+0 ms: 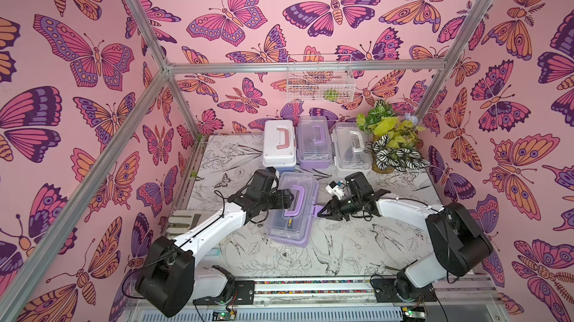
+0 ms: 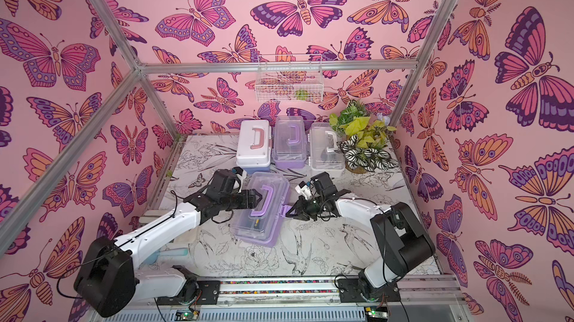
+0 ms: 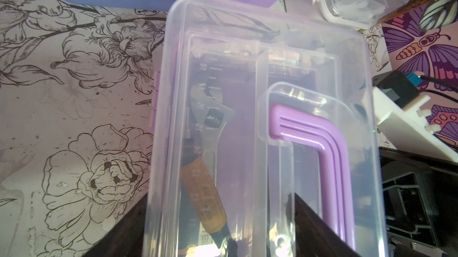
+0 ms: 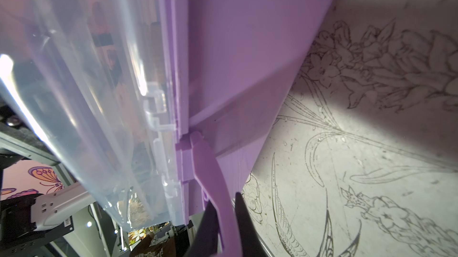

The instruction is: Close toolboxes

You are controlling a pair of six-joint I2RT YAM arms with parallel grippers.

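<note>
The purple toolbox [image 1: 288, 235] lies mid-table with its clear lid [image 3: 229, 75] down over the base. Tools, one with an orange-brown handle [image 3: 202, 192], show through the lid, beside the purple carry handle [image 3: 336, 171]. My left gripper [image 1: 288, 199] is over the lid by that handle; its dark fingers lie low in the left wrist view, and what sits between them is unclear. On the box's right side a purple latch [image 4: 207, 166] sticks outward from the base. My right gripper is shut on its outer end.
Three more toolboxes stand at the back: a white-lidded one [image 1: 279, 145], a purple one [image 1: 314, 142] and a clear one [image 1: 351, 148]. A potted plant [image 1: 394, 136] is at back right. Bare tabletop lies in front of the box and on both sides.
</note>
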